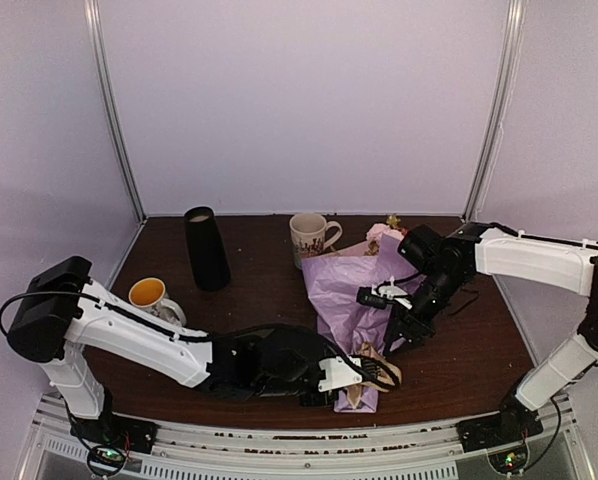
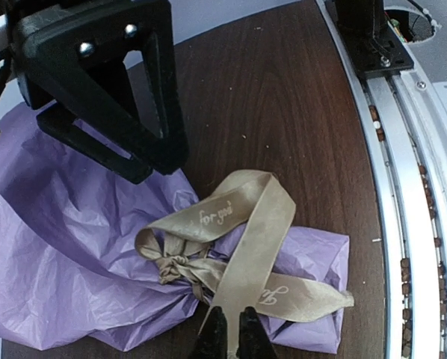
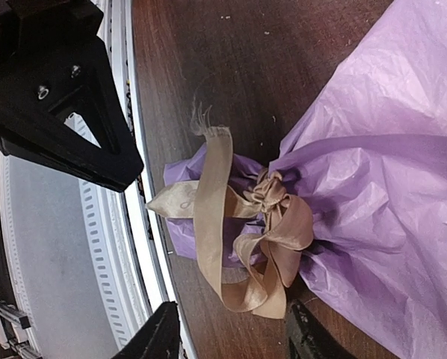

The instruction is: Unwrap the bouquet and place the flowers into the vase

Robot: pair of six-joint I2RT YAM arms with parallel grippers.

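The bouquet lies at centre right in purple wrapping paper (image 1: 344, 290), pink flowers (image 1: 382, 233) at its far end. A knotted beige ribbon (image 2: 253, 239) (image 3: 212, 202) is tied round its near end, with loose tails. My left gripper is part open, its narrow gap over one ribbon tail; whether the fingers touch it is unclear. My right gripper stands wide open near the knot, nothing gripped between its fingers. At the back left a tall black vase (image 1: 207, 250) stands upright.
A patterned mug (image 1: 308, 238) stands behind the wrapping, and a white mug with an orange inside (image 1: 156, 298) sits at the left beside my left arm. Bare table (image 1: 264, 290) shows between vase and bouquet.
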